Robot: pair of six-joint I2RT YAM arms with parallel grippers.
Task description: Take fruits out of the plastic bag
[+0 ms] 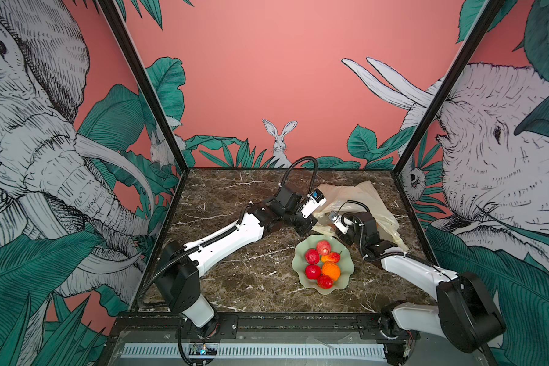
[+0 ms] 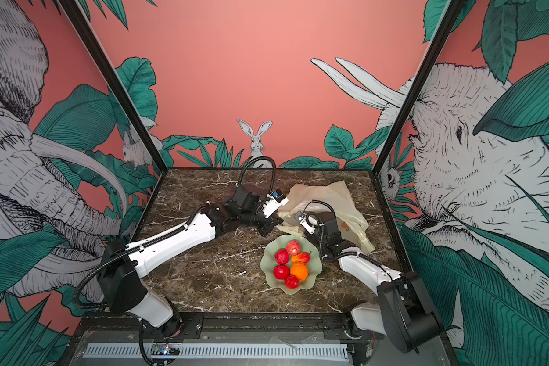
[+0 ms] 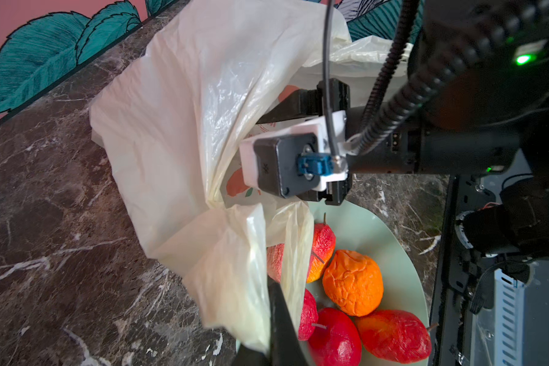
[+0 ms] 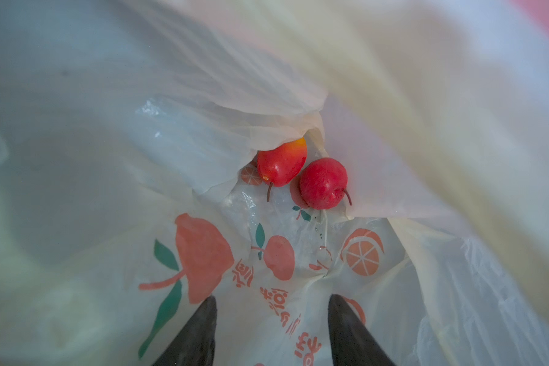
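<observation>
The pale plastic bag (image 1: 366,201) lies at the back right, its edge gathered at my left gripper, which is shut on it in the left wrist view. My right gripper reaches into the bag's mouth, fingers apart with nothing between them. Deep inside, beyond those fingers, lie two red fruits, one red-yellow (image 4: 280,164) and one red (image 4: 323,183). The green scalloped bowl (image 1: 305,283) in front of the bag holds several red fruits and an orange (image 1: 330,272).
The marble table (image 2: 183,201) is bare at the left and back left. The bowl sits close below both grippers, and the table's black frame borders the right side.
</observation>
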